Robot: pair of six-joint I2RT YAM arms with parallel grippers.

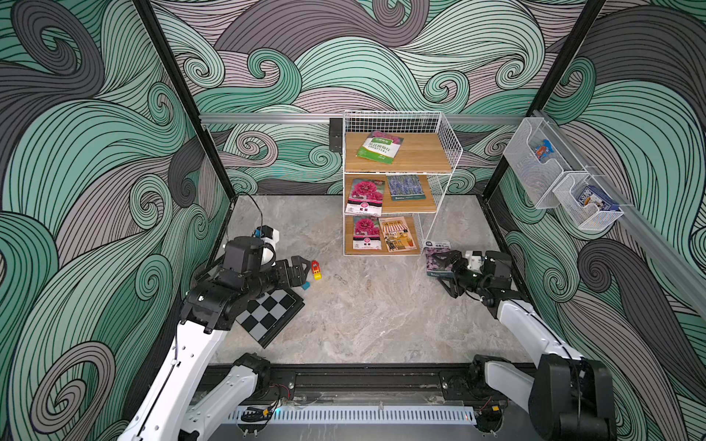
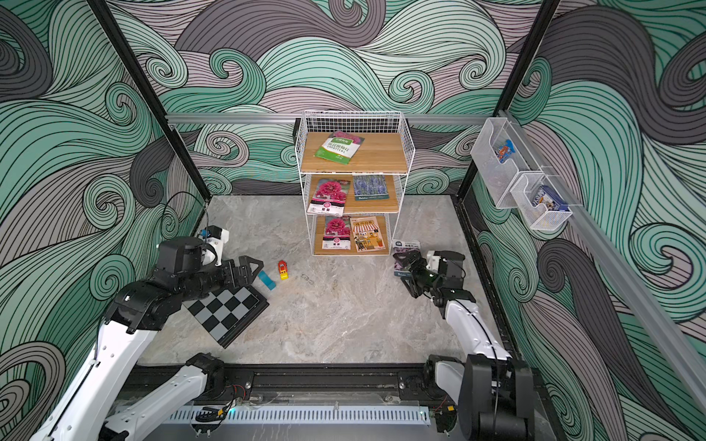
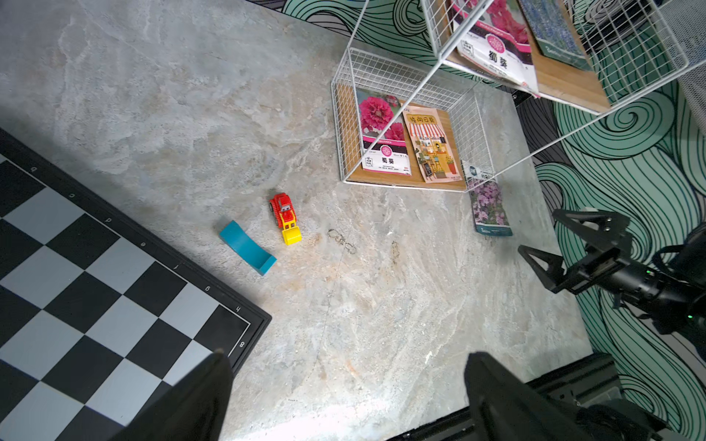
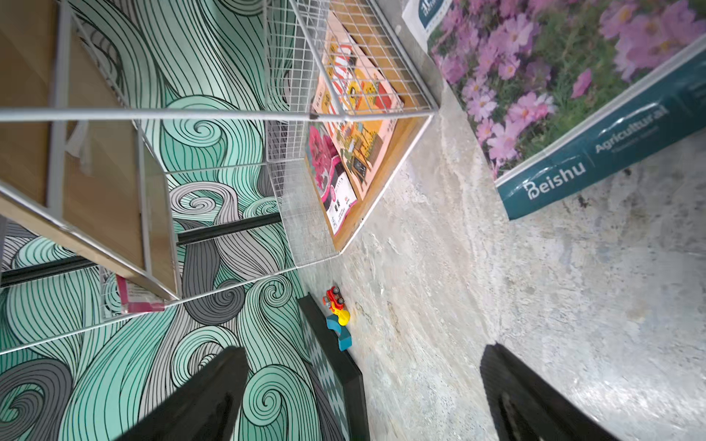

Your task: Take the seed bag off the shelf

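Note:
A white wire shelf (image 1: 445, 154) holds seed bags on three levels: a green-and-white one (image 2: 339, 147) on top, pink-flower (image 2: 328, 198) and lavender (image 2: 370, 187) ones in the middle, pink-flower (image 3: 382, 132) and yellow (image 3: 432, 143) ones below. A bag with pink-purple flowers (image 4: 559, 81) lies on the floor at the shelf's right. My open right gripper (image 1: 448, 273) is over the near part of that bag, fingers empty. My left gripper (image 1: 301, 270) stands open and empty at the left, above the floor near the checkerboard.
A checkerboard (image 2: 228, 312), red-and-yellow toy (image 3: 285, 219) and blue piece (image 3: 247, 246) lie on the left floor. Mesh bins (image 1: 531, 165) hang on the right rail. The middle front floor is clear.

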